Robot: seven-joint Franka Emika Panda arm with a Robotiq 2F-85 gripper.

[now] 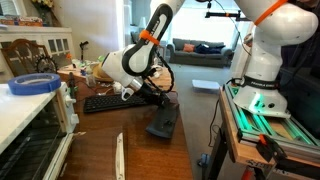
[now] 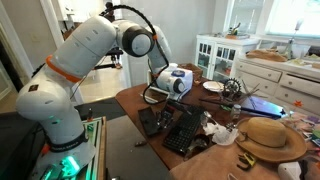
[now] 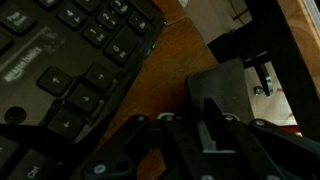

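A flat dark object (image 1: 163, 122) lies near the right edge of the brown table, its near end reaching toward the camera in exterior view 1. In the wrist view this dark piece (image 3: 226, 88) looks square-cornered, its lower part covered by my black gripper. Seen from exterior view 1, the gripper (image 1: 160, 101) is low over the table at the object's far end. The finger gap is too dark to read, so whether the object is held is unclear. Left of it in the wrist view is a black keyboard (image 3: 82, 75).
Exterior view 2 shows a brown hat (image 2: 268, 131) and assorted small items beyond the keyboard (image 2: 183, 131). A blue tape roll (image 1: 35, 84) sits on a white container at left in exterior view 1. Tabletop (image 1: 95, 150) with a long white strip lying on it lies toward the camera.
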